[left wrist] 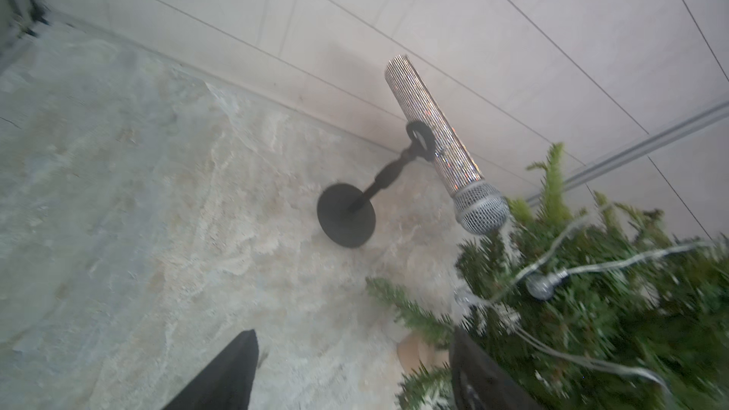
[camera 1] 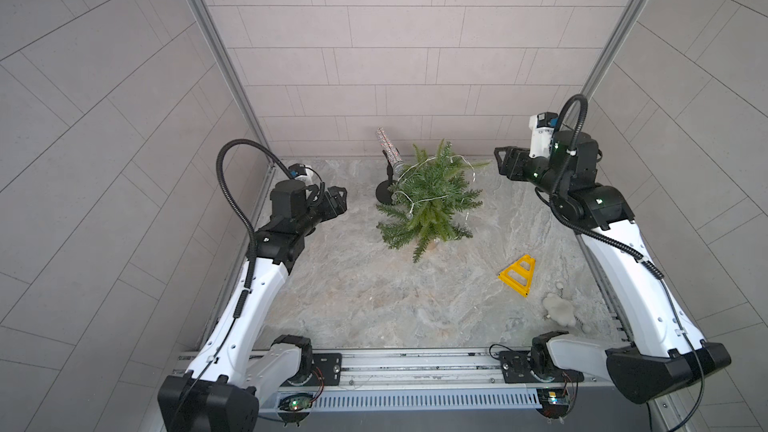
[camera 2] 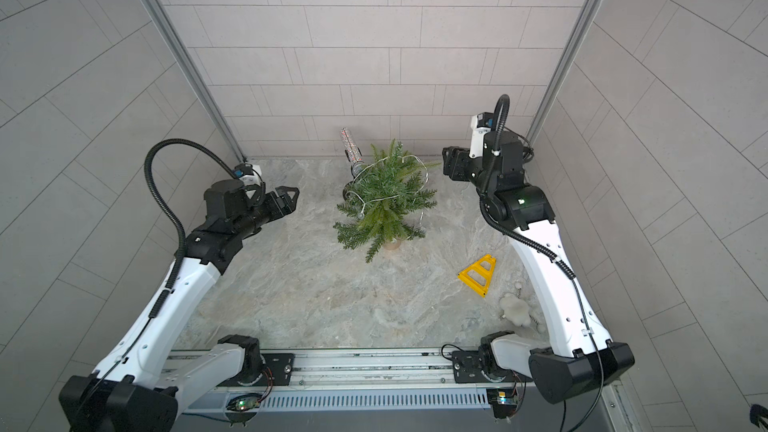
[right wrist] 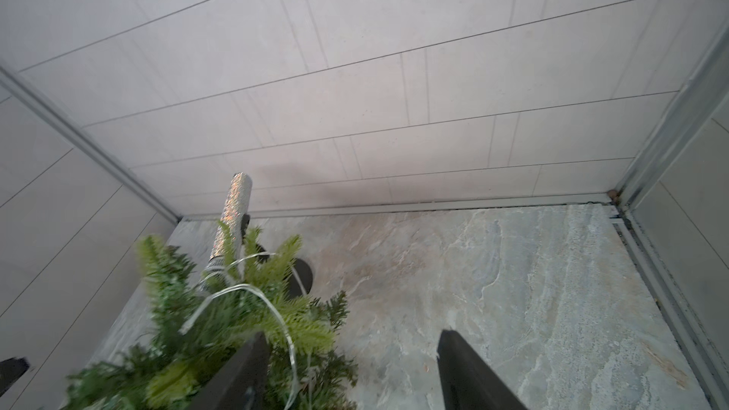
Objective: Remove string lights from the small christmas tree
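A small green Christmas tree [camera 1: 428, 208] stands mid-floor, with a thin pale string of lights [left wrist: 607, 265] draped over its upper branches. A round bulb [left wrist: 540, 285] shows on it in the left wrist view. My left gripper [camera 1: 334, 201] hangs to the left of the tree, open, with nothing between its fingers. My right gripper [camera 1: 504, 161] is raised to the right of the tree, open and empty, its fingers above the floor beside the branches in the right wrist view.
A glittery microphone [left wrist: 433, 129] on a black stand [left wrist: 345, 215] stands behind the tree's left side. A yellow triangular piece [camera 1: 518, 275] and a pale lumpy object [camera 1: 560, 309] lie at front right. The tiled walls enclose the floor.
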